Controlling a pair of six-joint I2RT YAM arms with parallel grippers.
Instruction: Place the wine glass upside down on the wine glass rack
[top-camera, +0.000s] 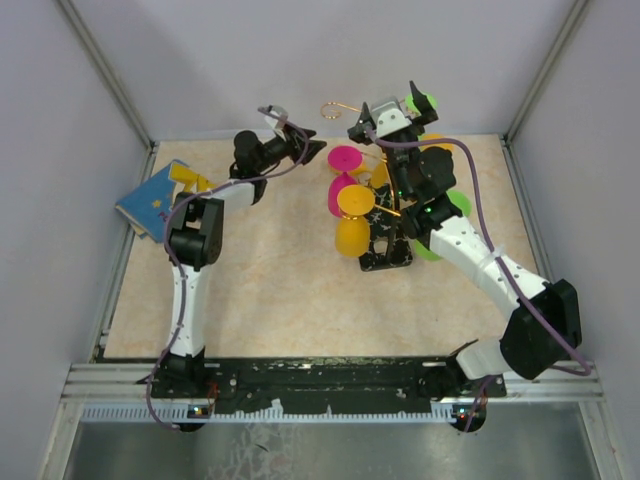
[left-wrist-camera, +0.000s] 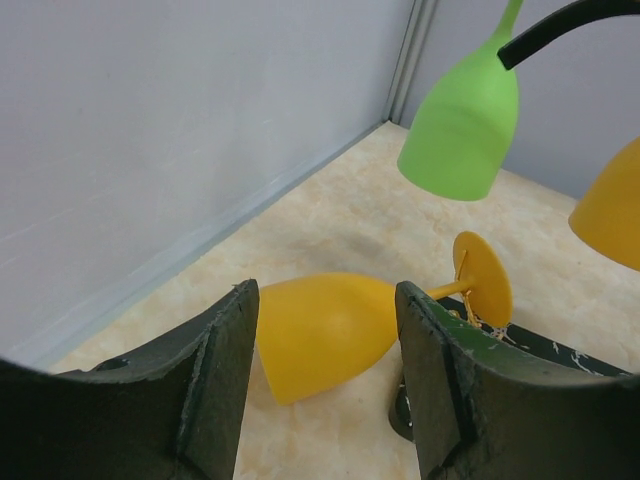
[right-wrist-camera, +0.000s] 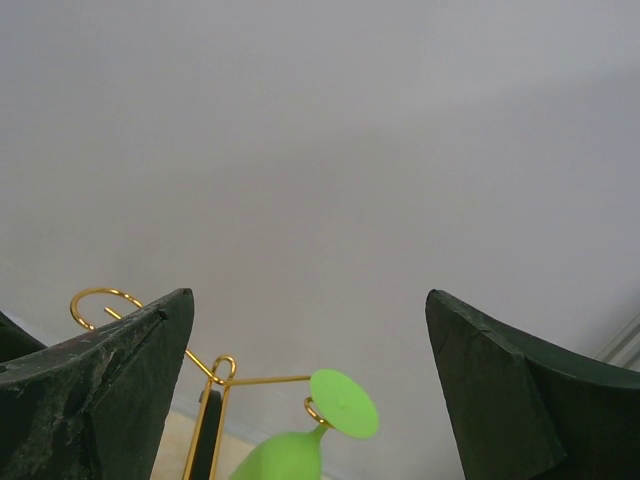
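Note:
The wine glass rack (top-camera: 385, 255) stands right of centre, hung with yellow, pink and green glasses. My left gripper (top-camera: 308, 142) is open just left of it; in the left wrist view a yellow glass (left-wrist-camera: 320, 330) lies sideways behind the fingertips, its foot to the right, and a green glass (left-wrist-camera: 455, 130) hangs upside down above. My right gripper (top-camera: 390, 105) is open high over the rack; in the right wrist view a gold loop and a green glass (right-wrist-camera: 280, 460) appear beyond its empty fingers.
A blue board (top-camera: 145, 205) with yellow objects lies at the left. The table's middle and front are clear. Pale walls close in the back and sides.

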